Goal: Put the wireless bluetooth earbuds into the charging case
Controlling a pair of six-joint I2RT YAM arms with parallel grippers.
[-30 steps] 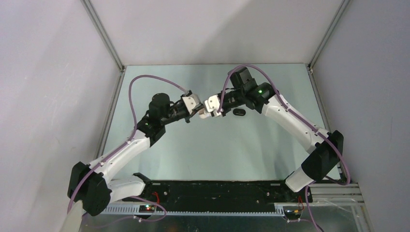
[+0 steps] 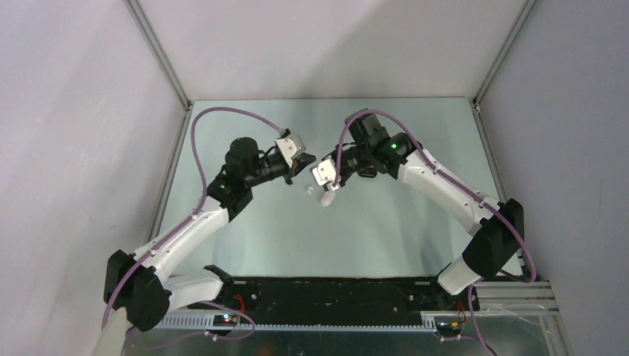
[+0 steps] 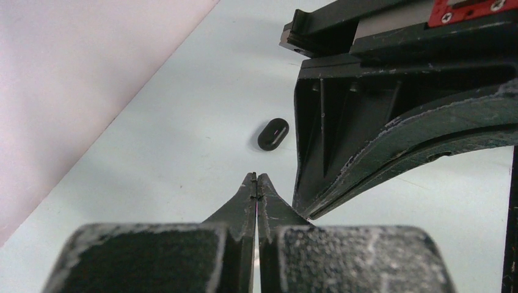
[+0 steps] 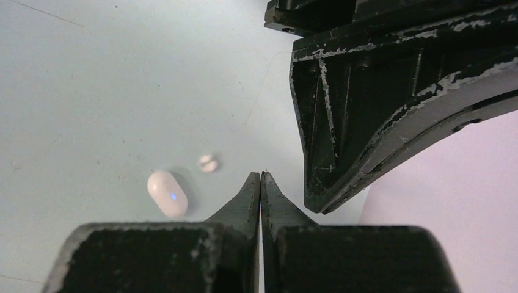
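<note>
The white oblong charging case (image 2: 326, 199), looking slightly blurred, is below and clear of both grippers in the top view. In the right wrist view the case (image 4: 168, 194) shows a small blue light. Beside it, apart from it, is a small white piece that looks like an earbud (image 4: 208, 163), also visible from above as an earbud-sized piece (image 2: 311, 190). My left gripper is shut, its fingertips together with nothing showing between them. My right gripper is likewise shut and empty-looking. No second earbud can be made out.
A black oblong object (image 3: 273, 134) lies on the pale table; the top view shows this black object (image 2: 367, 173) partly under the right arm. The two grippers stand close together over the table's middle. The front of the table is clear.
The white case was between the two grippers; it now lies apart from them, with the small white piece separate beside it. Just now my right gripper closed and missed the white case, catching nothing between its fingers. Both arms have shifted only slightly.
</note>
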